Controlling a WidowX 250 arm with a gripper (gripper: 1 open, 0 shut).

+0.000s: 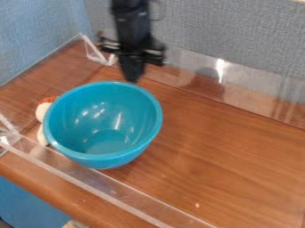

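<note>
My gripper (132,60) hangs over the back left of the wooden table, behind and above a teal bowl (102,138); it is dark and blurred, shut, with nothing visible between its fingers. The bowl stands upright and empty on the front left of the table.
Small pale objects (42,113) lie partly hidden at the bowl's left. A white wire item (95,52) is at the back left corner. Clear plastic walls edge the table (226,165), whose middle and right are bare.
</note>
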